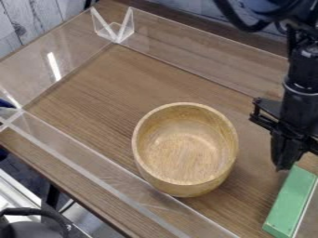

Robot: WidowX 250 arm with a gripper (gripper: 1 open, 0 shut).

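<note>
My black gripper [281,158] hangs at the right edge of the camera view, shut, with nothing visible between its fingers. Its tip is just over the upper end of a green rectangular block [289,204] lying at the lower right; whether the two touch I cannot tell. To the left of the gripper sits a round wooden bowl [185,182], apparently empty.
The wooden tabletop [99,93] is mostly clear at the left and back. Transparent walls edge it, with a clear plastic piece [114,26] at the back left. Black hardware [25,218] is at the lower left corner.
</note>
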